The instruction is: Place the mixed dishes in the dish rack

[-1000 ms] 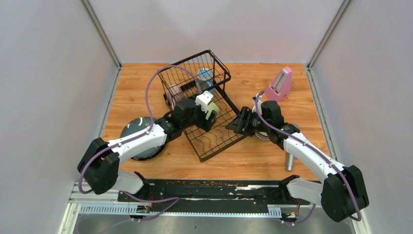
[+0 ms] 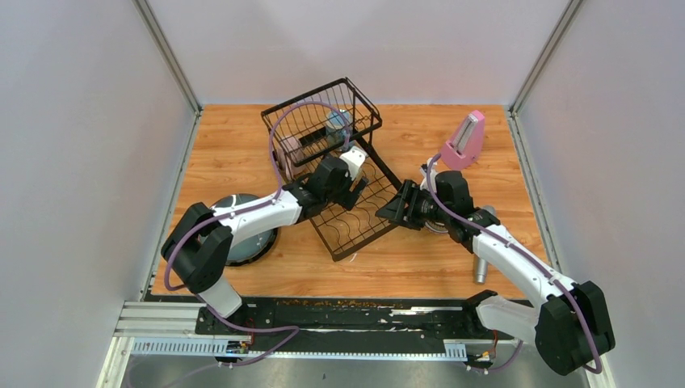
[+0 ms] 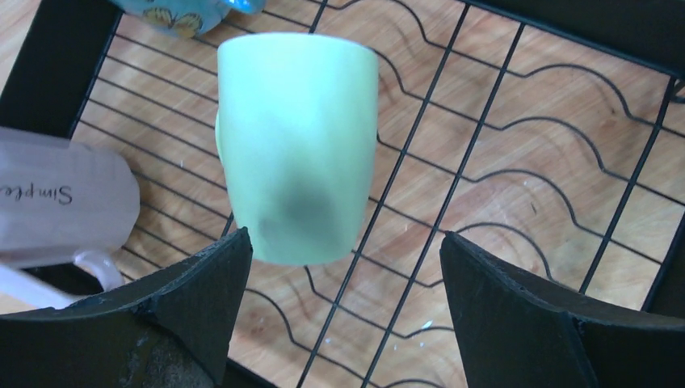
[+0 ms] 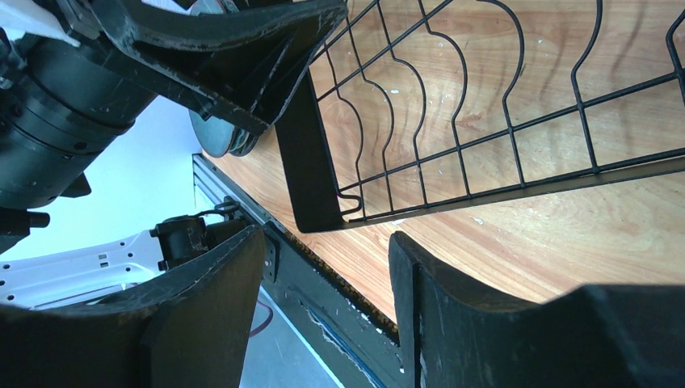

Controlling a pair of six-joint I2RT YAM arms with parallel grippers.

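Note:
My left gripper point(image 2: 353, 191) is over the black wire dish rack point(image 2: 359, 246), open, with empty space between its fingers. Beneath it in the left wrist view a pale green cup point(image 3: 297, 137) lies on the wires, with a pale pink cup point(image 3: 56, 202) marked "Simple" at the left and a blue cup point(image 3: 178, 10) at the top edge. My right gripper point(image 2: 391, 208) hangs at the rack's right side, part open and empty, facing the rack's front corner in its wrist view.
Dark plates point(image 2: 250, 246) sit left of the rack. A pink object point(image 2: 464, 141) and a silver cylinder point(image 2: 480, 271) are on the right. The front wooden table point(image 2: 388, 275) is mostly clear.
Over the last second my left gripper rose from beside the green cup and shifted slightly rightward, its arm's elbow moving toward the back. My right arm is nearly still.

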